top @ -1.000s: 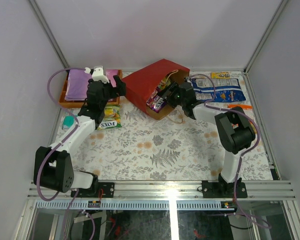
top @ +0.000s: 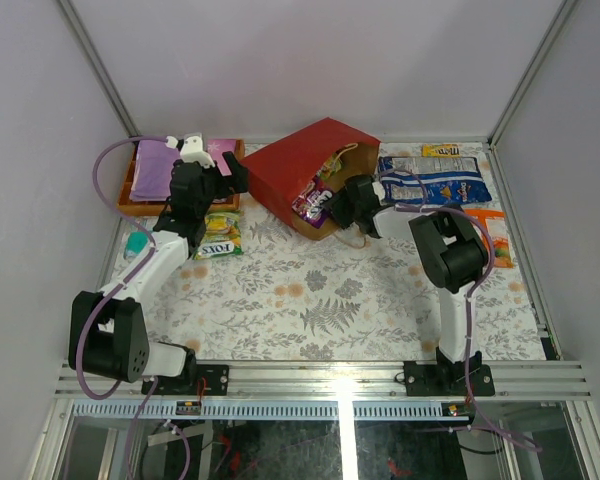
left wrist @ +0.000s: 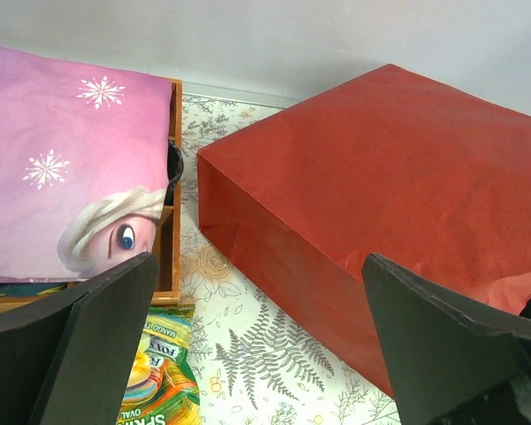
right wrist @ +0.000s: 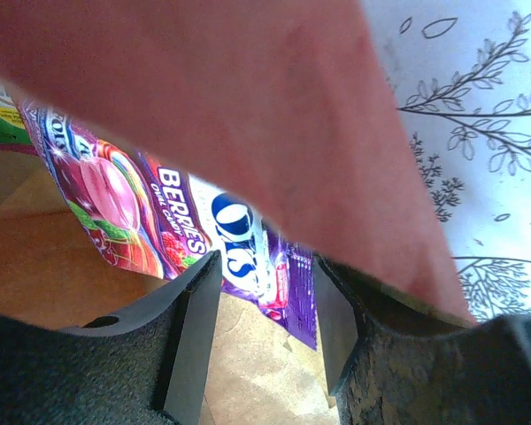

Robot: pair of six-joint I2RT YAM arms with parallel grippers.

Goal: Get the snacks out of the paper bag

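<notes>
The red paper bag (top: 295, 160) lies on its side, mouth facing right. Inside it a purple berries candy pack (top: 310, 203) shows, printed BERRIES in the right wrist view (right wrist: 133, 195), with a green pack (right wrist: 0, 119) behind it. My right gripper is at the bag's mouth, partly open, its fingertips just in front of the purple pack's lower edge. My left gripper stands open above the left side, between the wooden box and the bag, with nothing between its fingers.
A wooden box (left wrist: 173, 257) with a pink pillow-like item stands at back left, a yellow-green snack pack (left wrist: 159, 372) before it. A blue bag (top: 430, 185) and orange pack (top: 495, 250) lie at right. The table's front middle is clear.
The right arm has shifted, its gripper drawing slightly back and down at the bag's mouth, uncovering more of the purple pack. The left arm has barely moved.
</notes>
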